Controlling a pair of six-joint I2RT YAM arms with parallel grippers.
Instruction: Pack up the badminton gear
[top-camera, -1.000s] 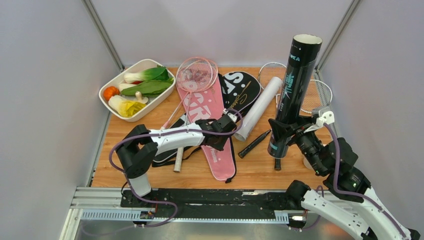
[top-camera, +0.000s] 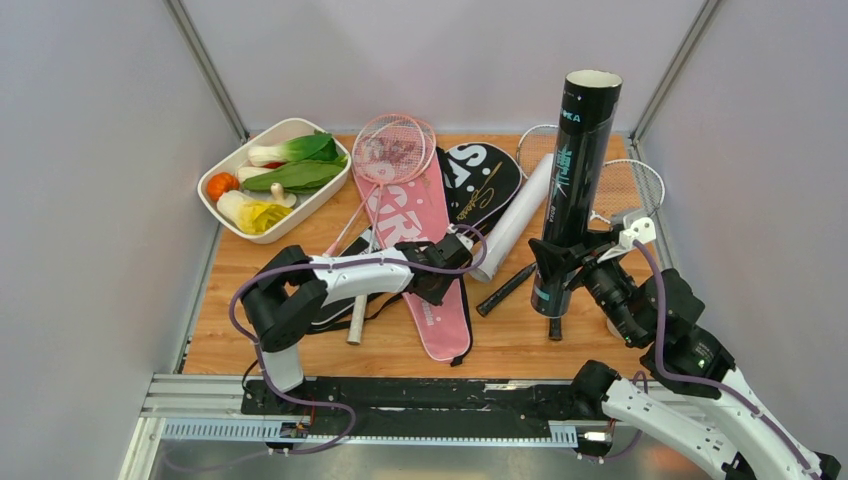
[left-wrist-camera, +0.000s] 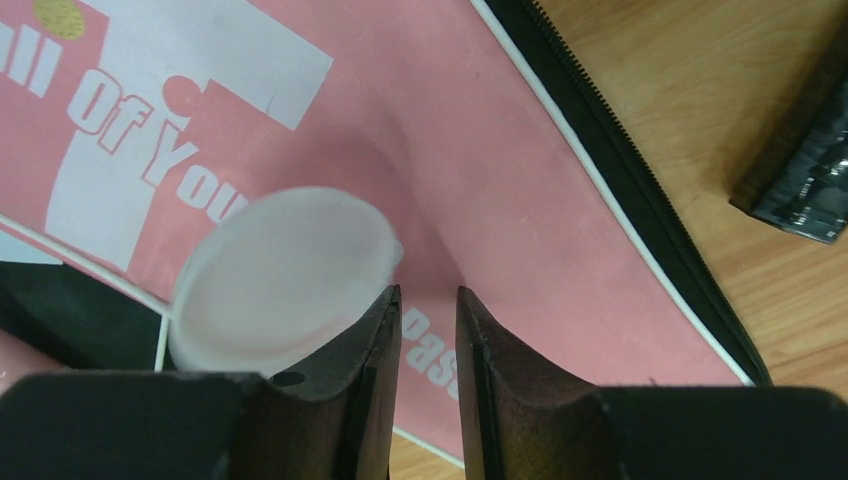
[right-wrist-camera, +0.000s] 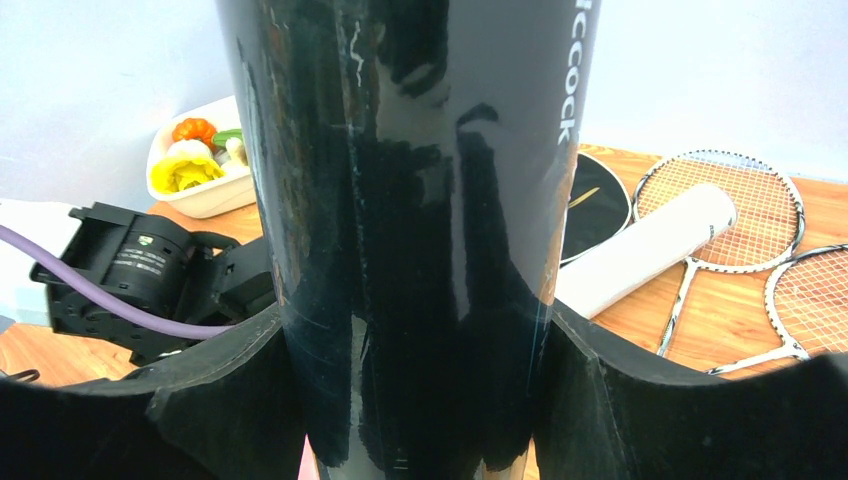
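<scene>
My right gripper (top-camera: 556, 258) is shut on a black shuttlecock tube (top-camera: 580, 150) (right-wrist-camera: 420, 200), held upright at the right. My left gripper hangs over the pink racket bag (top-camera: 437, 325) (left-wrist-camera: 560, 250), fingers slightly apart, nothing visible between them; a blurred white oval shows beside them. Two pink rackets (top-camera: 395, 150) lie on that bag, beside a black bag (top-camera: 480, 175). A white roll (top-camera: 515, 215) (right-wrist-camera: 650, 240) lies right of these. Two white-framed rackets (top-camera: 640, 180) (right-wrist-camera: 720, 210) lie at the back right, partly behind the tube in the top view.
A white tub of vegetables (top-camera: 230, 165) stands at the back left. Black racket handles (top-camera: 505, 292) lie mid-right. Bare wood (top-camera: 520, 350) shows at the front right and left. Walls close in the back and sides.
The black tube in my right gripper has shifted slightly left and turned more upright. The left arm has barely moved.
</scene>
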